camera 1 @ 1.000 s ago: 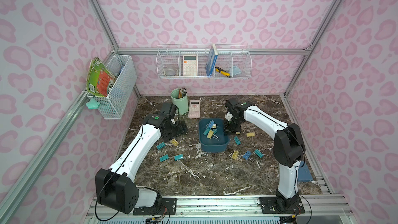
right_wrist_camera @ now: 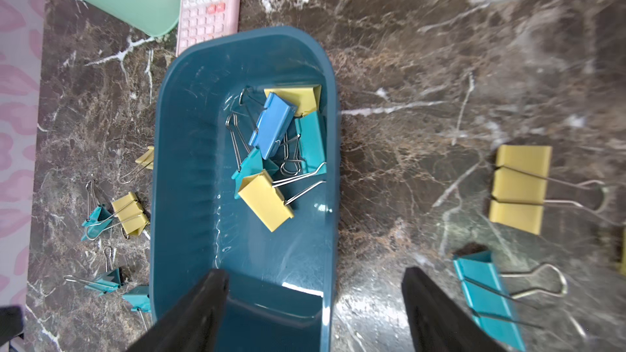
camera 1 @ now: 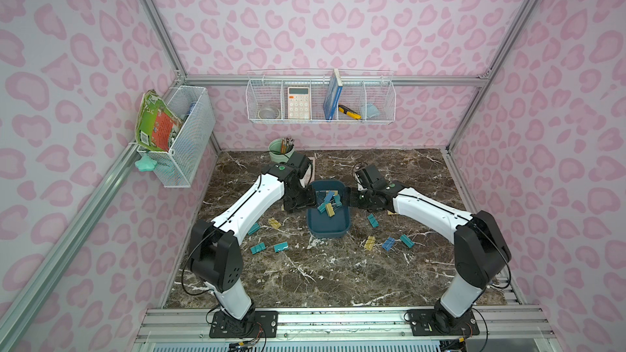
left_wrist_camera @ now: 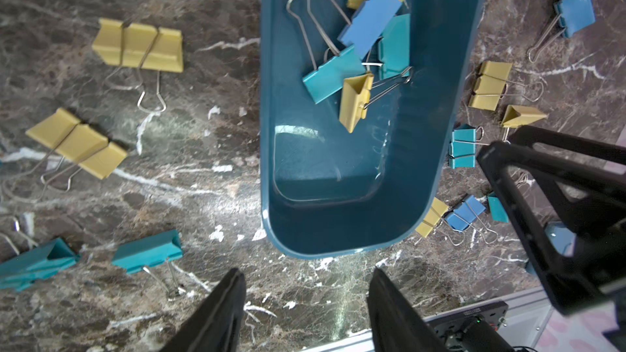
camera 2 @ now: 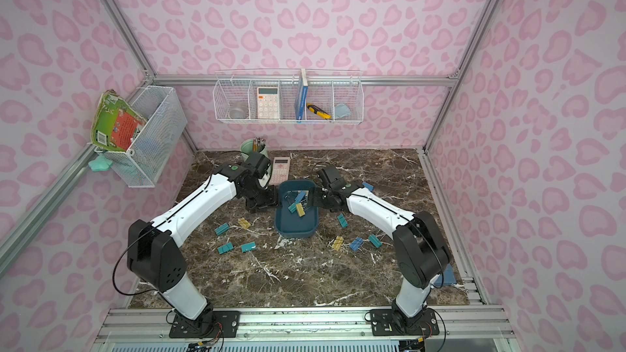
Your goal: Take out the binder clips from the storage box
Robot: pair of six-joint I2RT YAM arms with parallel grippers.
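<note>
The dark teal storage box (camera 1: pixel 328 235) stands at mid-table, flat on the surface. Several binder clips lie heaped in its far half: a blue clip (left_wrist_camera: pixel 373 16), a teal clip (left_wrist_camera: pixel 335 73) and a yellow clip (right_wrist_camera: pixel 266 199) show clearly, others partly covered. My left gripper is at the box's left side, fingers apart and empty. On the right side, close to the box wall, my right gripper also stands open with nothing held. In the top views the arms hide both gripper tips.
Loose clips lie on the marble table on both sides, such as a yellow clip (left_wrist_camera: pixel 139 46) to the left and a teal clip (right_wrist_camera: pixel 489 296) to the right. A pink calculator (camera 2: pixel 280 169) and green pen cup (camera 2: pixel 247 148) stand behind. The front of the table is clear.
The box has shifted slightly left and back, and its clips have settled differently. My left gripper has moved right to the box; my right arm has swung outward at the elbow.
</note>
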